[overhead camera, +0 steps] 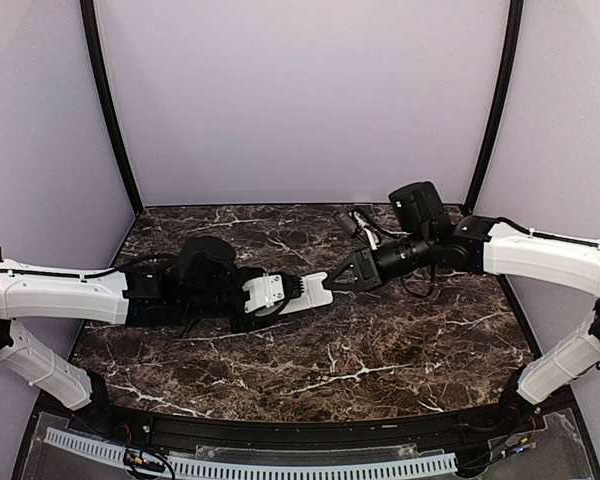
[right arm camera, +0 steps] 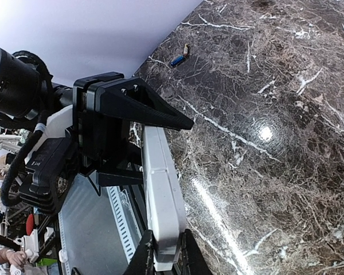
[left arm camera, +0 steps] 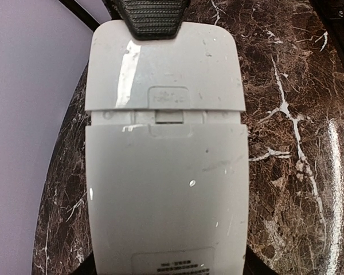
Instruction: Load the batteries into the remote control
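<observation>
The white remote control [left arm camera: 166, 183] is held off the table by my left gripper [overhead camera: 292, 290], shut on its sides. Its back faces the left wrist camera, and a narrow gap shows between the end cover [left arm camera: 166, 66] and the body. Bare slots show in that gap; the battery bay's inside is hidden. A dark ridged fingertip [left arm camera: 155, 17] of my right gripper lies over the cover's outer edge. In the right wrist view the remote stands edge-on, its end between the right fingers. How firmly they touch it is unclear. Two batteries [right arm camera: 178, 60] lie on the table.
The dark marbled table [overhead camera: 380, 370] is clear across its front and right. A pale wall [right arm camera: 103, 34] rises close behind the batteries. Black rails edge the table.
</observation>
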